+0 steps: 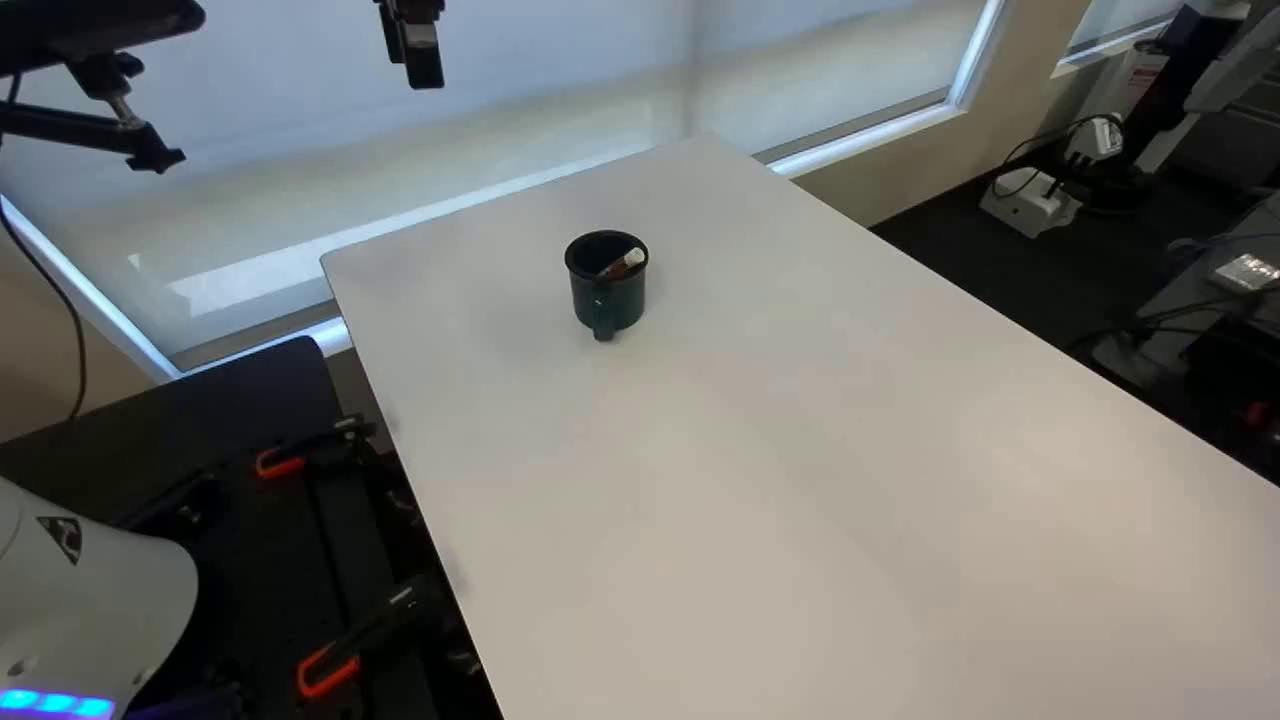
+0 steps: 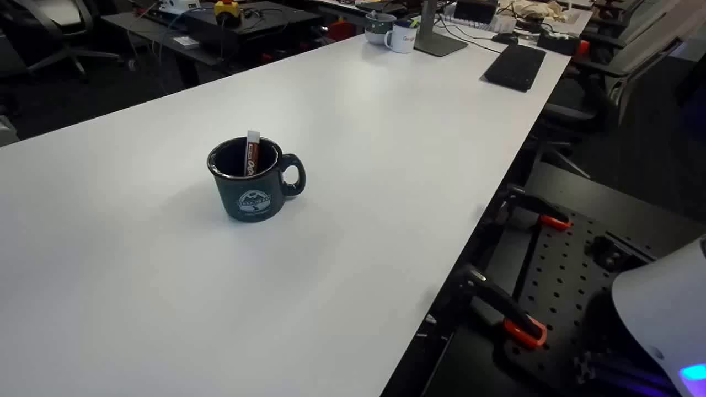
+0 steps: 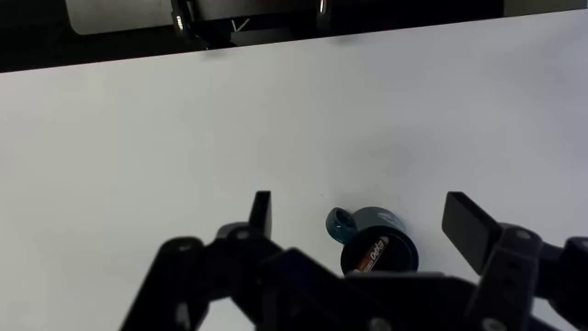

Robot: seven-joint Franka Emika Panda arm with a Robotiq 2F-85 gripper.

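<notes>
A dark green mug (image 2: 246, 196) stands upright on the white table, its handle toward the right in exterior view 2. Inside it leans an Expo marker (image 2: 252, 153) with a white end poking just above the rim. From the wrist, the mug (image 3: 380, 219) and marker (image 3: 372, 254) appear below, partly covered by the gripper body. High over the table, my gripper is open with its fingers spread wide and nothing between them. In exterior view 1 the mug (image 1: 606, 300) sits toward the far end, and one finger (image 1: 422, 60) shows at the top edge.
Around the mug the white table (image 1: 768, 504) is bare. At its far end in exterior view 2 are a white mug (image 2: 401, 38), a second mug (image 2: 378, 27), a monitor stand (image 2: 437, 43) and a keyboard (image 2: 516, 66). Clamps (image 2: 503, 301) line the robot's side.
</notes>
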